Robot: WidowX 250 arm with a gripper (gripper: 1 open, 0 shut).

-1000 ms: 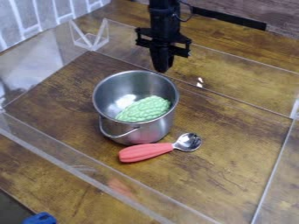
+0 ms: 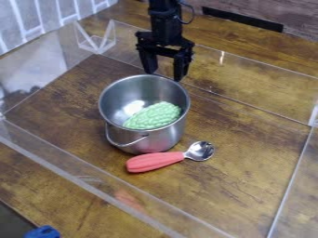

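Observation:
My black gripper (image 2: 165, 61) is at the top centre, open, pointing down just behind the steel pot (image 2: 122, 96). A green, pale-patterned oblong thing (image 2: 152, 116) lies inside the pot. In front of the pot lies a spoon with a pink handle (image 2: 154, 161) and a metal bowl (image 2: 200, 151).
The wooden floor of the workspace (image 2: 248, 130) is clear to the right and left of the pot. Clear low walls border it, and a blue object (image 2: 43, 231) sits at the bottom left corner.
My gripper has shifted a little to the left, and its fingers now show more clearly. The pot, green thing and spoon have not moved.

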